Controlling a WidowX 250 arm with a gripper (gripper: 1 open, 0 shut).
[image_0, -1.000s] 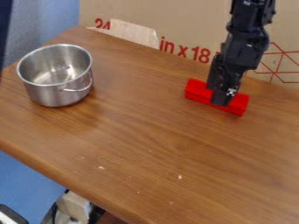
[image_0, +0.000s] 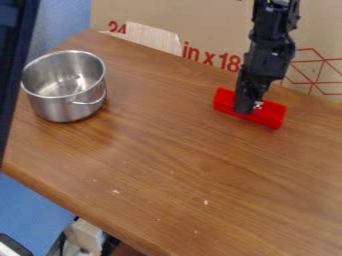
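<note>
My black gripper (image_0: 251, 98) reaches down from the top right onto a red block (image_0: 273, 116) lying lengthwise on the wooden table (image_0: 160, 180). Its fingertips are at the middle of the block, hiding part of it; whether they are closed on it I cannot tell. A steel pot (image_0: 62, 85) stands at the left of the table.
A cardboard sheet (image_0: 194, 25) backs the table's far side. The middle and near part of the table are clear. The table's left edge runs beside a blue surface at the lower left.
The gripper has shifted very slightly around the red block; the block and pot look essentially unmoved.
</note>
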